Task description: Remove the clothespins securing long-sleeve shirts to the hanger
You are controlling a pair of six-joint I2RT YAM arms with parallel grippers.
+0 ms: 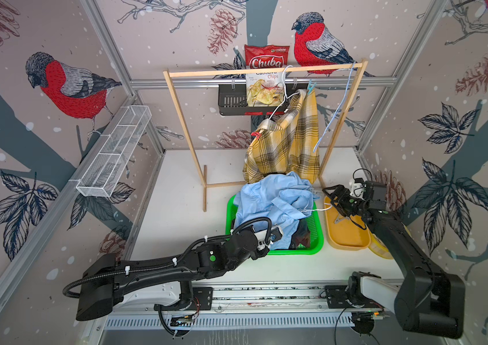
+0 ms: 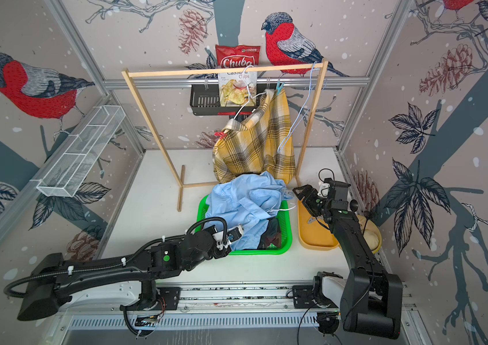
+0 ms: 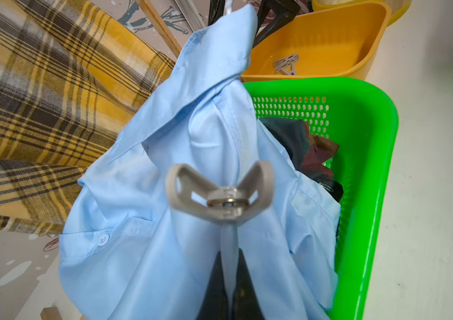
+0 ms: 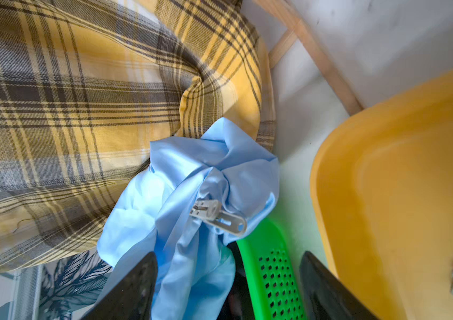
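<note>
A light blue shirt [image 1: 267,201] with a white hanger lies over the green basket [image 2: 281,241]. My left gripper is shut low over the shirt, with a pale hanger or clip part just above its fingertips. In the right wrist view a grey clothespin [image 4: 213,213] is on the shirt's bunched cloth. My right gripper stands open near it, above the basket and tray edges. A yellow plaid shirt [image 1: 278,143] hangs on the wooden rack with red and teal clothespins.
The yellow tray [image 1: 347,241] at right holds loose clothespins. A round yellow container is to the right of it. The wooden rack [image 1: 180,126] stands at the back; the table is clear at left.
</note>
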